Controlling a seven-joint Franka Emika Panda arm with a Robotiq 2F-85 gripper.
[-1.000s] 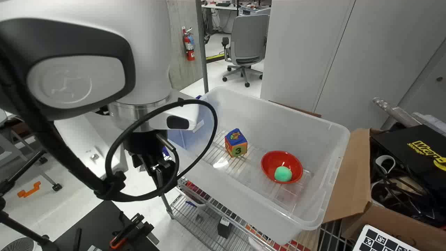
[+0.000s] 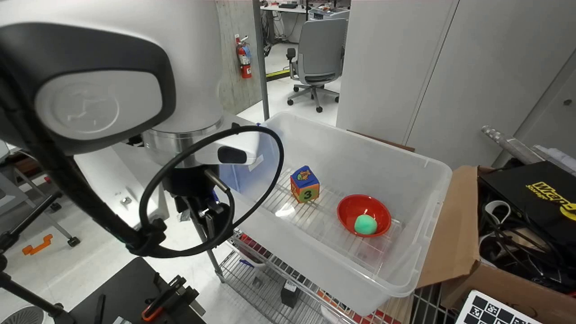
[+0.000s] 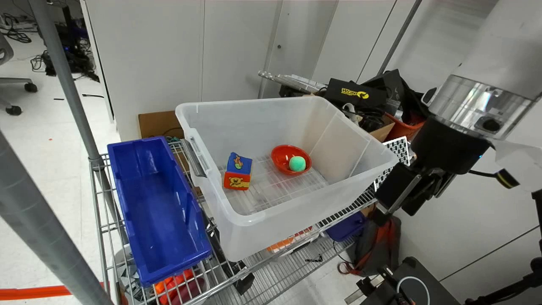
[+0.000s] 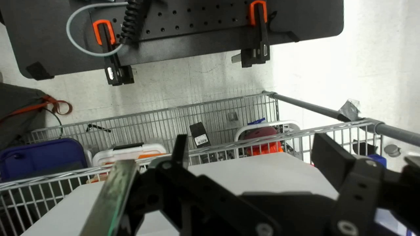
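Observation:
A red bowl (image 2: pixel 351 208) rests on the floor of a clear plastic bin (image 2: pixel 426 237), and a green ball (image 2: pixel 366 224) lies inside the bowl. Left of it in the same bin stands a soft cube (image 3: pixel 237 172) with blue, red, orange and green faces, one bearing a 3. My gripper is open and empty, its two dark fingers (image 4: pixel 333 159) spread wide in the wrist view. In exterior view 2, the gripper (image 3: pixel 399 203) hangs outside the bin, past its right end and pointing down.
An empty blue tray (image 3: pixel 157 213) sits beside the bin on the wire shelf (image 3: pixel 264 267). A cardboard box (image 2: pixel 459 216) of cables and black packages adjoins the bin's other end. A black table (image 4: pixel 189 47) with orange-handled clamps stands across a floor gap.
The arm and its cable loop have shifted slightly right and up in exterior view 1. Bowl, ball and cube stay where they were.

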